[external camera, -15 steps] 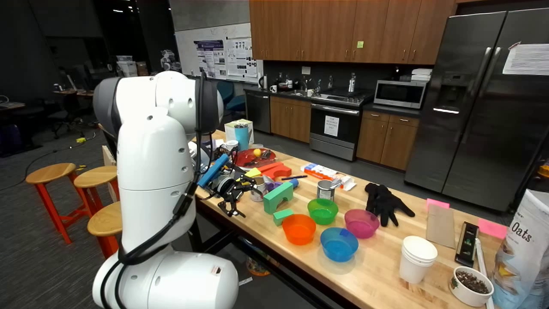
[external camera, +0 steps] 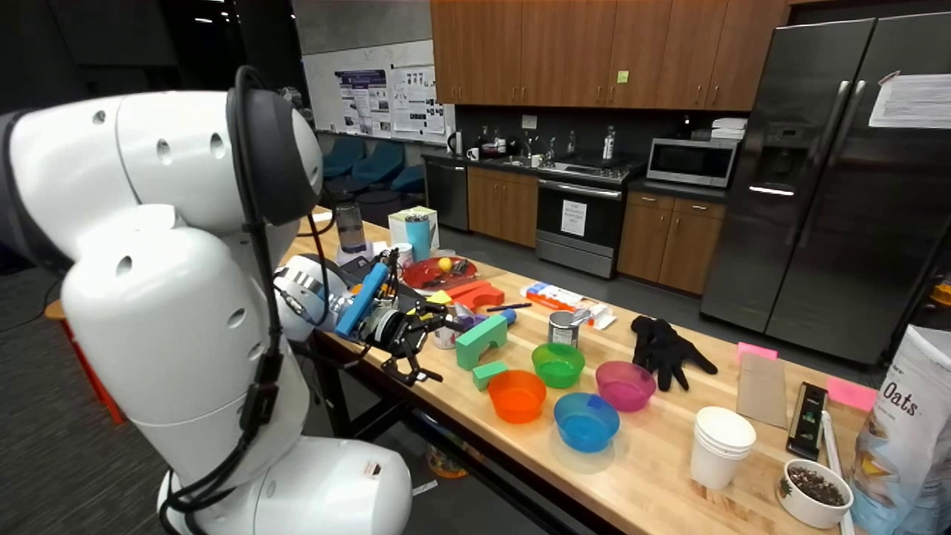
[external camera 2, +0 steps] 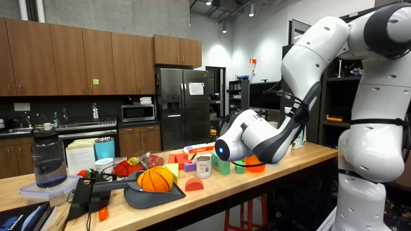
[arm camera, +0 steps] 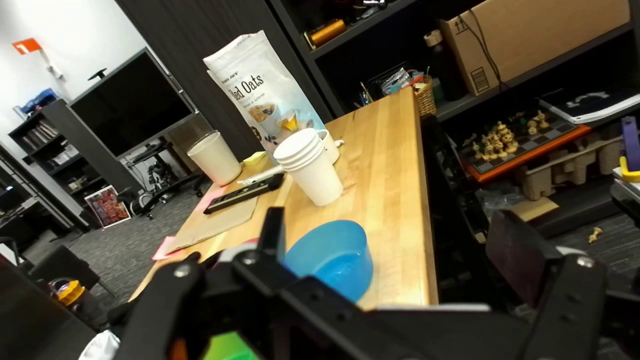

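In exterior view 1 my gripper (external camera: 437, 351) hangs at the near edge of the wooden table, left of the green arch block (external camera: 481, 342). Its two fingers stand wide apart in the wrist view, where the gripper is open and nothing shows between the pads. Beyond the gripper are an orange bowl (external camera: 517, 396), a green bowl (external camera: 559, 365), a blue bowl (external camera: 585, 423) and a pink bowl (external camera: 625, 386). A smaller green block (external camera: 489, 374) lies before the arch. In exterior view 2 the arm hides the gripper.
White cups (external camera: 721, 446), a black glove (external camera: 669, 351) and an oats bag (external camera: 905, 428) occupy the far end. An open can (external camera 2: 203, 166) and a dustpan (external camera 2: 150, 198) holding an orange ball (external camera 2: 155, 179) crowd the other end. Bare wood shows along the front edge near the blue bowl.
The upper arm has swung left in exterior view 1 and now covers the stools. My gripper has shifted slightly right, towards the green blocks. The table objects look unmoved.
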